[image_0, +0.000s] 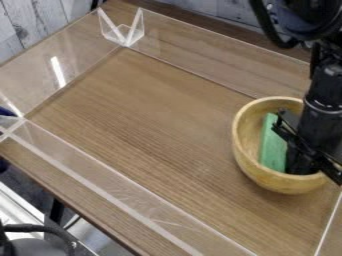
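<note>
A wooden bowl (251, 165) rests on the right of the table. A green oblong object (273, 147) lies inside it, partly hidden behind my black gripper (297, 148), which reaches down into the bowl from the upper right. The fingertips are dark and overlap the bowl's shadowed interior, so whether anything is between them cannot be seen.
The wooden table (127, 120) is mostly clear to the left of the bowl. Clear plastic walls edge it at the back and front left. A black frame and cable show at the lower left corner.
</note>
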